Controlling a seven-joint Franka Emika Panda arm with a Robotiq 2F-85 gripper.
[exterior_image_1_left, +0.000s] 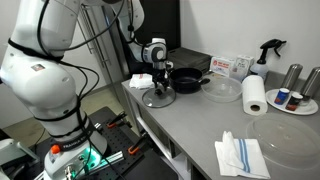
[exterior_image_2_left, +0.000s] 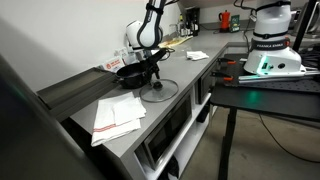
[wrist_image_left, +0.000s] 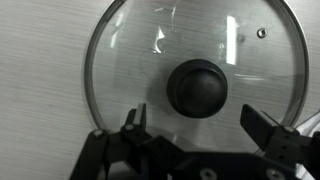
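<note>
A round glass lid (exterior_image_1_left: 150, 101) with a metal rim and a black knob (wrist_image_left: 197, 88) lies on the grey counter. Above the knob hangs my gripper, pointing down. Its black fingers (wrist_image_left: 258, 125) are spread apart, one to each side of the knob's near edge in the wrist view, with nothing held between them. From the second exterior view the lid (exterior_image_2_left: 166, 94) is seen close beneath the gripper. Whether the fingertips come down to the height of the knob is hard to tell.
Beside the lid stands a black pan (exterior_image_1_left: 186, 80), handle toward the clear bowl. A clear bowl (exterior_image_1_left: 221, 90), paper towel roll (exterior_image_1_left: 254, 96), cups (exterior_image_1_left: 282, 97) and a large clear lid (exterior_image_1_left: 285, 140) fill the right side. Folded white towels (exterior_image_2_left: 117, 115) lie near the counter's edge. Mid-counter is clear.
</note>
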